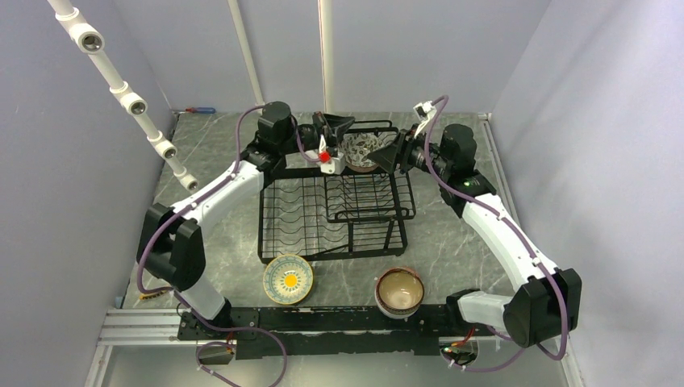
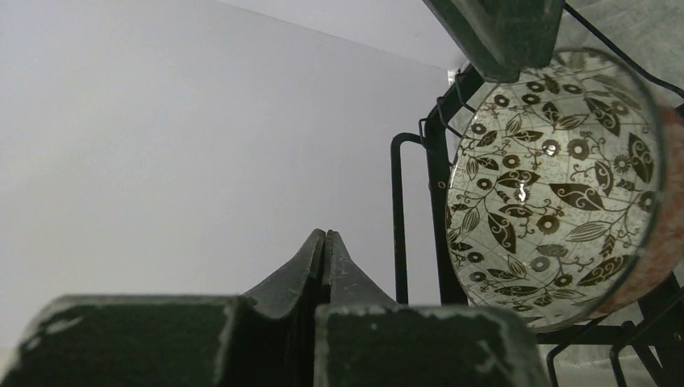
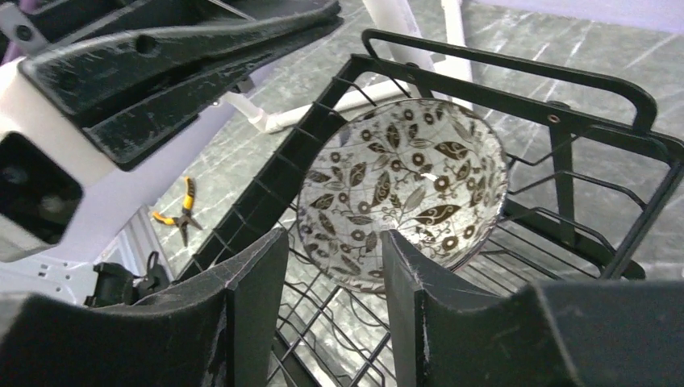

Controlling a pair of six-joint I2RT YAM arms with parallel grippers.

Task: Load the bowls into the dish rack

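A patterned bowl with pink outside (image 1: 360, 151) rests in the back section of the black dish rack (image 1: 263, 218), its floral interior facing up in the top view. My left gripper (image 1: 339, 129) is over the bowl's left side; in the left wrist view its fingers look apart from the bowl (image 2: 548, 193), and I cannot tell what is between them. My right gripper (image 1: 389, 161) is at the bowl's right, fingers parted with nothing visible between them, the bowl (image 3: 403, 193) just beyond in the right wrist view.
A yellow-centred plate or bowl (image 1: 278, 282) and stacked brown bowls (image 1: 398, 286) stand in front of the rack. Pliers (image 3: 185, 211) lie on the counter. The rack's front sections are empty.
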